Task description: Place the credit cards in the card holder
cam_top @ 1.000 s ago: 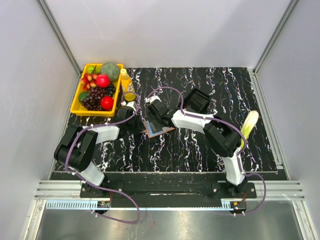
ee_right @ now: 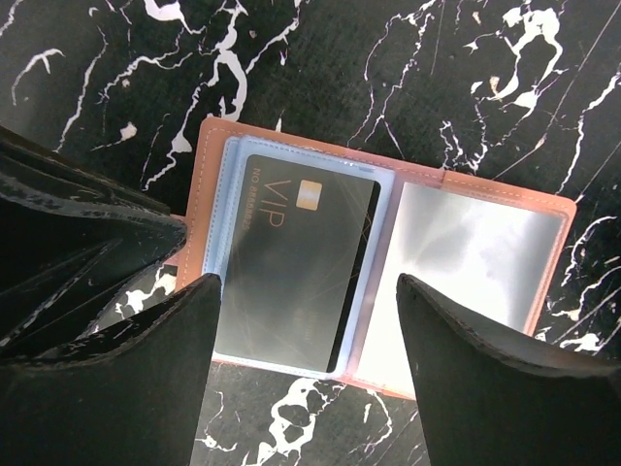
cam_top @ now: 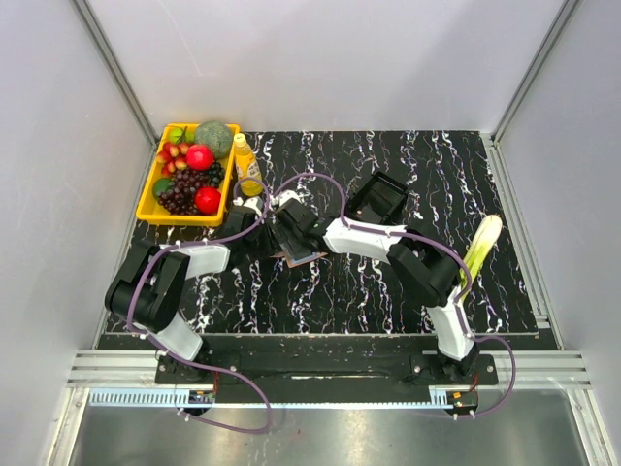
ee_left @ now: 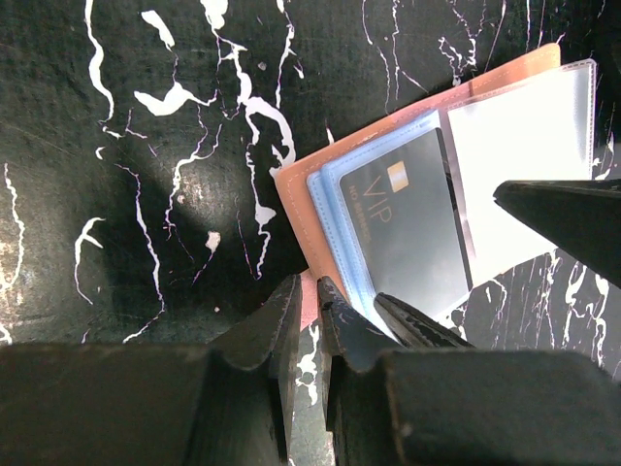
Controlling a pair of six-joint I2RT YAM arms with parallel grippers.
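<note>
An open pink card holder (ee_left: pixel 296 204) lies on the black marble table, with a clear sleeve and a blue-edged slot holding a dark VIP card (ee_right: pixel 291 262). My left gripper is at the holder's near corner, fingertips close together over its pink edge; whether anything is between them is unclear. My right gripper stands with fingers apart over the VIP card, nothing visibly held. Part of the right gripper reaches into the left wrist view above the holder.
A yellow fruit basket (cam_top: pixel 147 204) and a juice bottle (cam_top: pixel 246 160) sit at back left. A black open box (cam_top: pixel 378 199) lies behind the right arm, a cabbage (cam_top: pixel 482 243) at the right. The front table is clear.
The right gripper has moved left, toward my left gripper, over the card holder. The left arm looks almost unchanged.
</note>
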